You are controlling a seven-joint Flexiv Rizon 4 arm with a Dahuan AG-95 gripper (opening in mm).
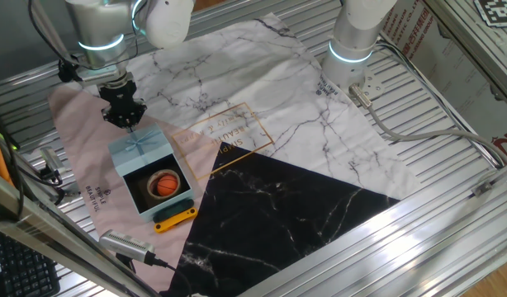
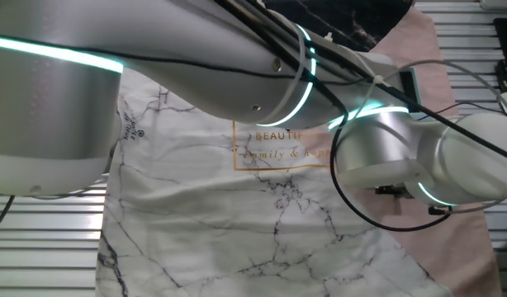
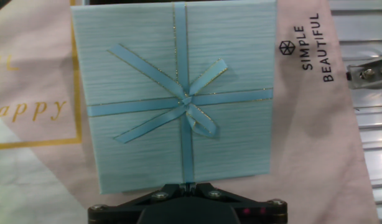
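Note:
A light-blue gift-box lid (image 3: pixel 234 143) with a ribbon bow (image 3: pixel 186 99) fills the middle of the wrist view. In exterior view 1 the lid (image 1: pixel 143 148) is at the rear of the open blue box (image 1: pixel 136 198). Inside the box sit a round tape roll (image 1: pixel 152 191) and a small orange ball (image 1: pixel 166 184). My gripper is at the lid's near edge, in line with the ribbon, its fingertips brought together. Whether the lid's edge is between them is hidden. Exterior view 2 has the box hidden behind the arm.
A yellow tool (image 1: pixel 175 219) lies against the box's front side. Marble-patterned and black cloth (image 1: pixel 270 223) to the right is bare. A silver camera-like bar (image 1: pixel 127 246) stands near the front left, and the base of my own arm (image 1: pixel 350 58) rises at the back right.

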